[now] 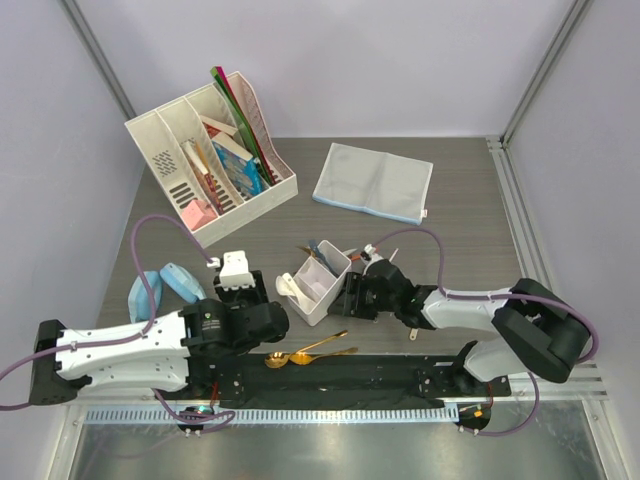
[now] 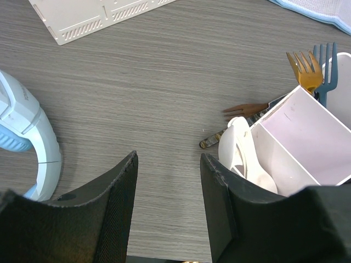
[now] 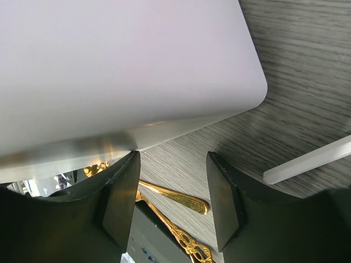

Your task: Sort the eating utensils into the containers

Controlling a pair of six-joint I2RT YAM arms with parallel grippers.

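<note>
A white divided container [image 1: 315, 290] holds a white spoon [image 2: 252, 164], an orange fork [image 2: 308, 76] and a blue fork [image 2: 329, 79]; a brown fork [image 2: 247, 109] shows behind it. My left gripper is open, left of the container, empty. My right gripper is open, low beside the container's wall, with table visible between its fingers. Gold utensils [image 1: 310, 355] lie at the front edge. A white handle [image 3: 304, 163] lies right of the right gripper.
A large organiser [image 1: 160, 150] with books stands at the back left, a cloth [image 1: 370, 185] at the back, blue headphones at the left. The back right table is clear.
</note>
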